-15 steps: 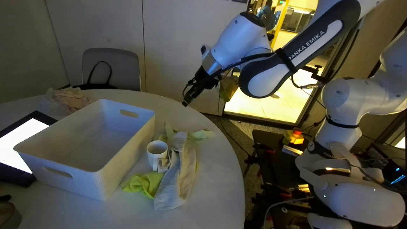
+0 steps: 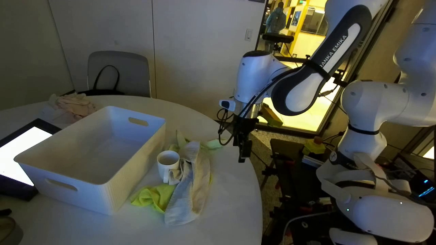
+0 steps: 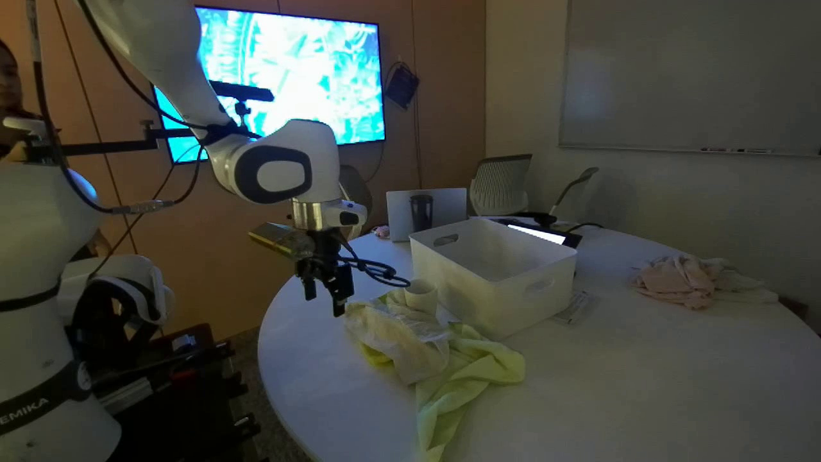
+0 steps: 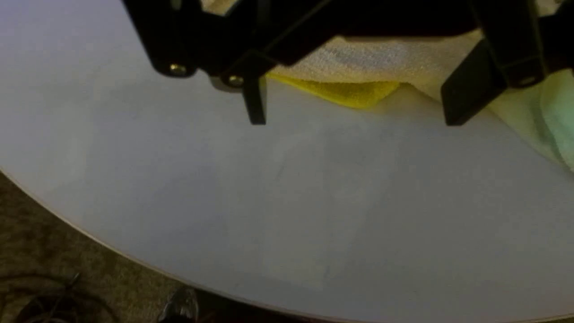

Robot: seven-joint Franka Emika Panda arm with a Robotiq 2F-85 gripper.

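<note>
My gripper is open and empty, pointing down above the table near its edge. In exterior view 2 the gripper (image 3: 324, 301) hangs just to the left of a heap of cloths. A pale grey-beige towel (image 2: 190, 196) lies crumpled over a yellow-green cloth (image 2: 153, 196). Against the towel stands an upright white mug (image 2: 168, 160), its handle partly covered by fabric. Beside them sits a large white bin (image 2: 135, 167), and the part of its floor that shows is bare. From the wrist, a yellow cloth edge (image 4: 360, 96) peeks out under the towel (image 4: 387, 62).
Pink and pale cloths (image 2: 75, 104) lie beyond the bin. A lit screen (image 2: 22, 151) is on the bin's far side. Bare tabletop (image 4: 301, 215) spreads below my fingers, bounded by the curved table edge (image 4: 123, 253).
The gripper has swung from a tilted pose to pointing straight down, moving lower and to the right in exterior view 1. The cloths, mug and bin have stayed put.
</note>
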